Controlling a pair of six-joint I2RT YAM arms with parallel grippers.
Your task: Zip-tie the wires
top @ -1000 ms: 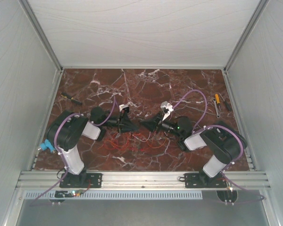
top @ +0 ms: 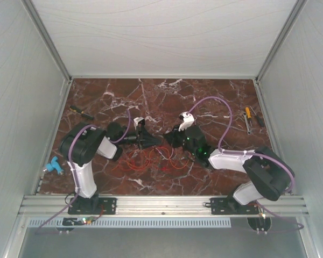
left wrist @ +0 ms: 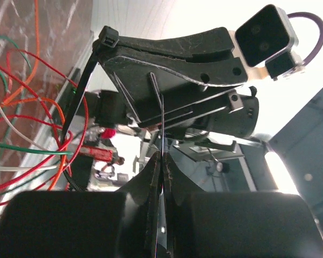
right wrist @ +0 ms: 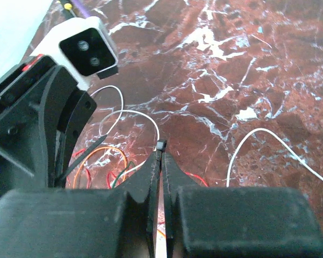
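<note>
Red, orange, green and white wires [left wrist: 46,115] lie in a loose tangle below both grippers. The left wrist view shows a black zip tie [left wrist: 79,94] reaching from the right gripper's tip down among them; whether it circles them all, I cannot tell. My right gripper is shut on the small square head of the zip tie [right wrist: 161,144]. My left gripper is shut on a thin dark strip, seen edge-on, that stands up from its fingertips. In the right wrist view this strip [right wrist: 97,143] sticks out from the left gripper, apart from the head.
A black-handled tool [top: 82,112] lies at the back left and a blue object [top: 53,166] at the front left. An orange-handled tool [top: 248,115] and a wrench lie on the right. The back middle of the marbled table [top: 167,97] is clear.
The right gripper has turned and shifted slightly to the right, its forearm swinging toward the front right. My left arm has edged a little to the right.
</note>
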